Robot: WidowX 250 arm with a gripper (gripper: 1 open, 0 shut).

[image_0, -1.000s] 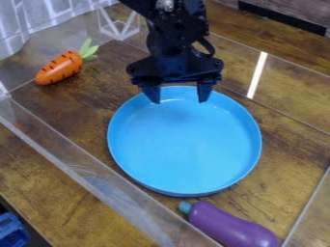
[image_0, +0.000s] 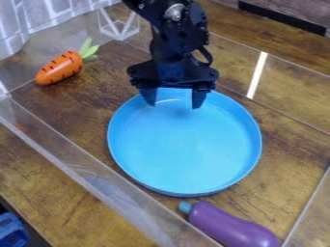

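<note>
A black gripper hangs from the top centre over the back rim of a round blue plate. Its fingers are apart, and nothing shows between them. The plate is empty. An orange toy carrot with a green top lies at the upper left, and a purple toy eggplant lies at the bottom right.
The wooden table is bare left and right of the plate. Clear plastic edges run along the lower left and the right. A blue object shows at the bottom left corner, and a whitish item sits at the top left.
The gripper has shifted slightly while staying over the plate's back rim. The plate, carrot and eggplant have not moved.
</note>
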